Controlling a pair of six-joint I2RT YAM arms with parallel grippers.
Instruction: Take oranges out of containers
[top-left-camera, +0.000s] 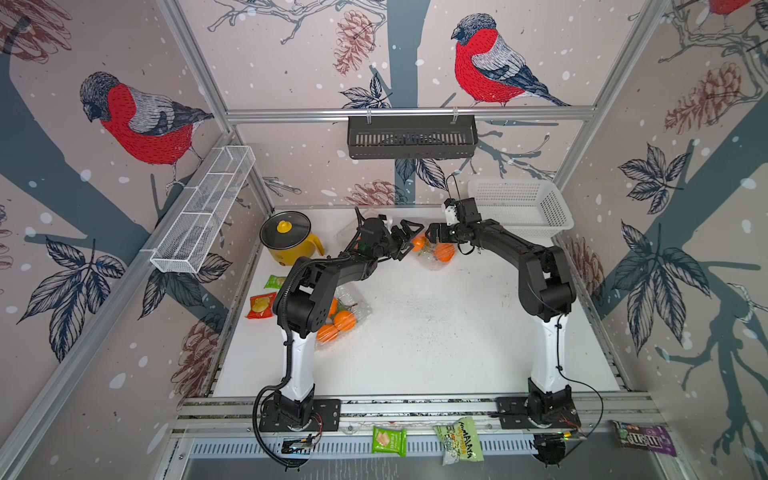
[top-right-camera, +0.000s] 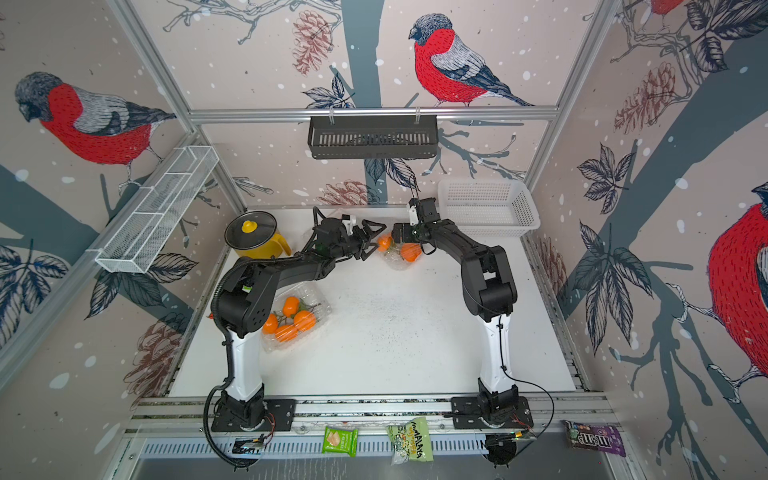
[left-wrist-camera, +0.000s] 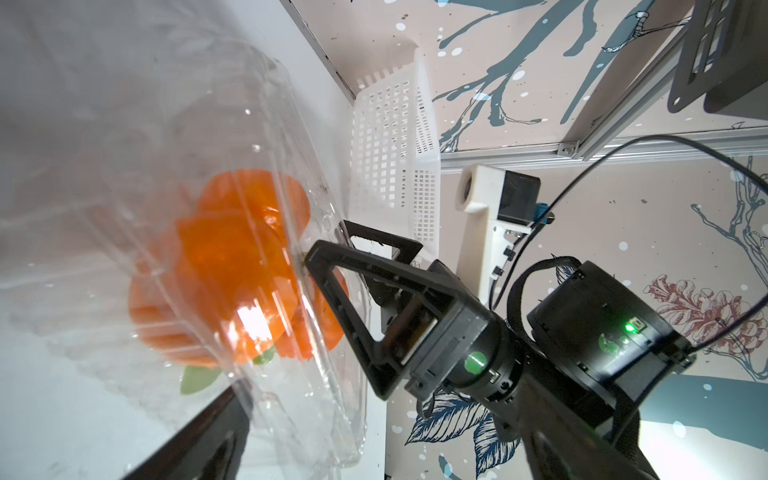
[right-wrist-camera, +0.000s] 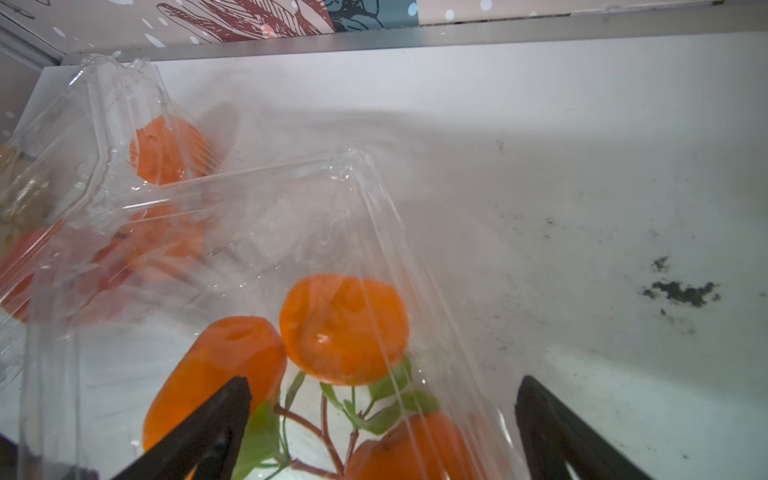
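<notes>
A clear plastic container (top-left-camera: 432, 264) of oranges with green leaves stands at the back middle of the table. Through its plastic, the right wrist view shows an orange (right-wrist-camera: 344, 328), a second orange (right-wrist-camera: 216, 372) and part of a third. My right gripper (top-left-camera: 433, 233) is open over this container, its fingers (right-wrist-camera: 204, 440) spread with nothing held. On the container's left side, my open left gripper (top-left-camera: 417, 240) is close by; the left wrist view looks through the plastic at oranges (left-wrist-camera: 228, 272). Another container of oranges (top-left-camera: 344, 320) lies front left, partly under my left arm.
A further clear container (right-wrist-camera: 96, 144) with oranges is behind my left gripper. A yellow pot (top-left-camera: 288, 237) is at the back left, a white basket (top-left-camera: 524, 224) at the back right. The front middle of the table is bare.
</notes>
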